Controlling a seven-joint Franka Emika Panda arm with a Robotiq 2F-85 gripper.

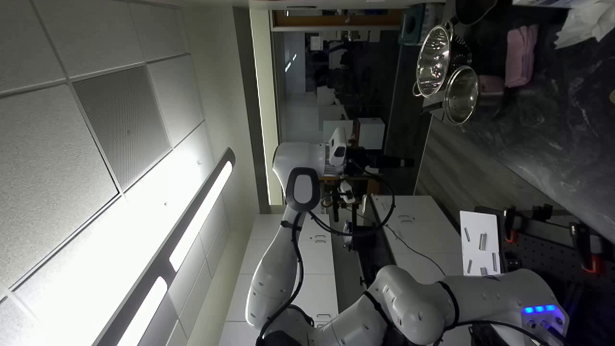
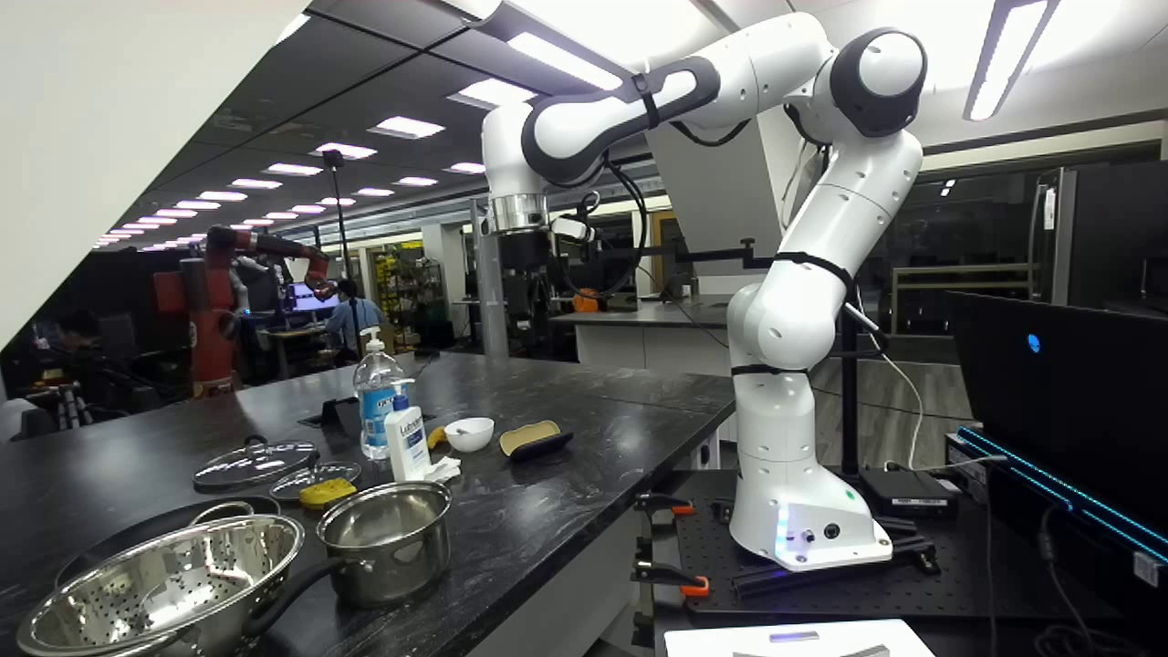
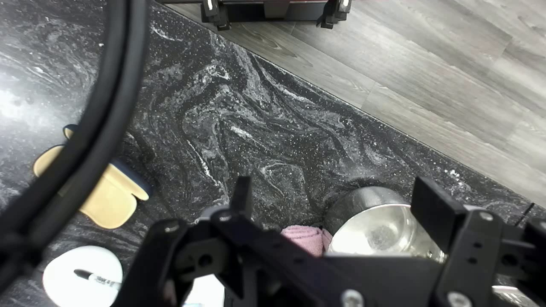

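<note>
My gripper is open, its two black fingers wide apart with nothing held between them. In the second exterior view the gripper (image 2: pixel 537 312) hangs high over the dark table. A steel pot (image 2: pixel 385 538) stands near the table's front edge, beside a steel colander (image 2: pixel 164 580). In the wrist view the pot (image 3: pixel 376 230) shows between and beyond the fingers, partly covered by the gripper body, with a pink towel (image 3: pixel 304 238) at its side. A white bowl (image 3: pixel 82 276) with a marker in it lies lower left, below an open tan case (image 3: pixel 110 202).
A pump bottle (image 2: pixel 375 400), a lotion bottle (image 2: pixel 407 442), a yellow sponge (image 2: pixel 328 493) and glass lids (image 2: pixel 254 462) crowd the table behind the pot. Bare tabletop (image 3: pixel 230 128) lies between the case and the table's edge. Black cables cross the wrist view's left side.
</note>
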